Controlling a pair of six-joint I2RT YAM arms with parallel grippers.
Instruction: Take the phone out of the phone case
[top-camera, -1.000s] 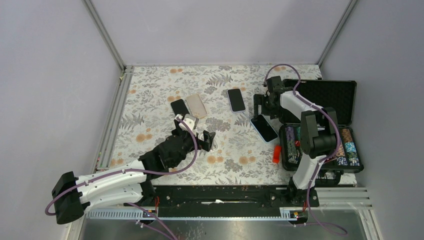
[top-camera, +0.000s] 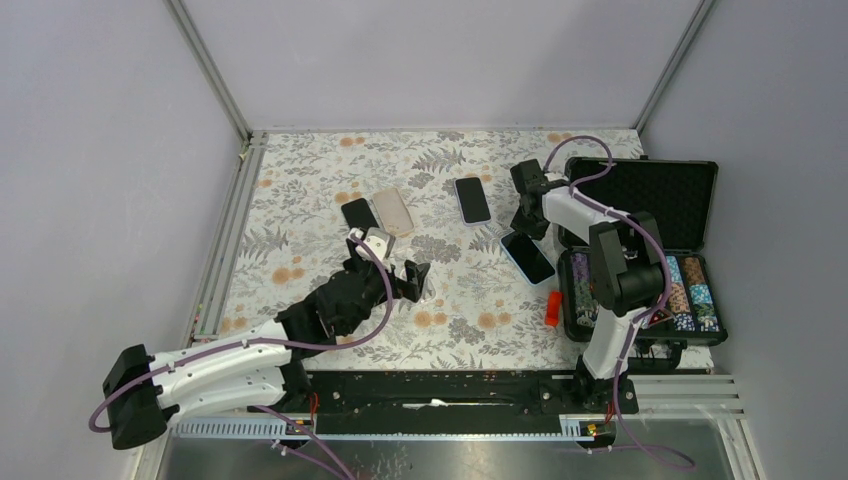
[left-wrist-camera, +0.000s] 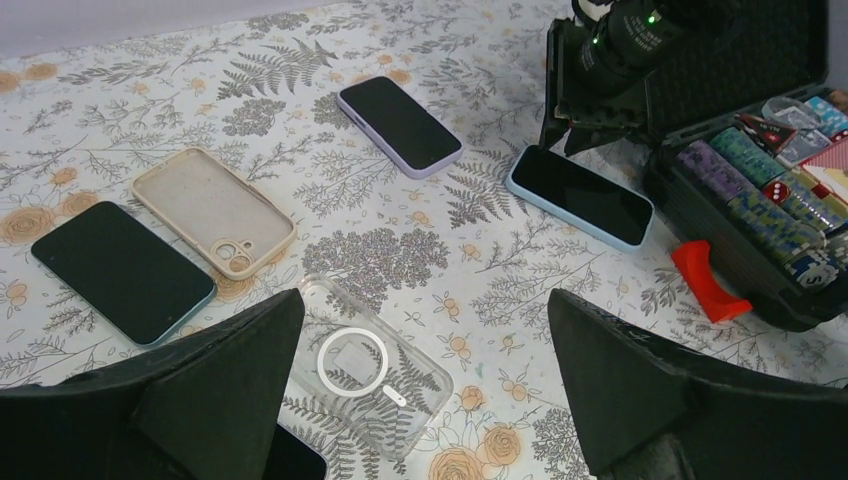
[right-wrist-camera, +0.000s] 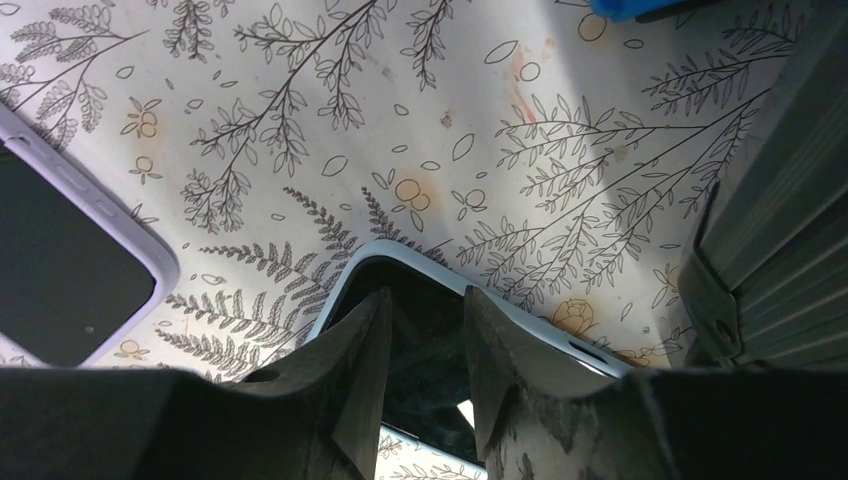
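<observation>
A phone in a light blue case (top-camera: 529, 259) (left-wrist-camera: 580, 197) lies right of centre on the floral table. My right gripper (top-camera: 515, 222) is over that phone's upper end, its fingertips close together at the case's corner; whether anything is between them is hard to tell. A dark slat-like surface fills the right side of the right wrist view. My left gripper (top-camera: 405, 275) hangs open at centre left, above a clear case (left-wrist-camera: 420, 390), nothing between its fingers.
A lilac-cased phone (top-camera: 472, 200), a beige case (top-camera: 394, 210) and another phone (left-wrist-camera: 120, 270) lie to the left. An open black toolbox (top-camera: 640, 200) stands at the right, a red object (top-camera: 553, 307) beside it. The front middle is clear.
My right gripper and wrist have turned and shifted slightly left, to over the upper end of the blue-cased phone. The left arm has not moved.
</observation>
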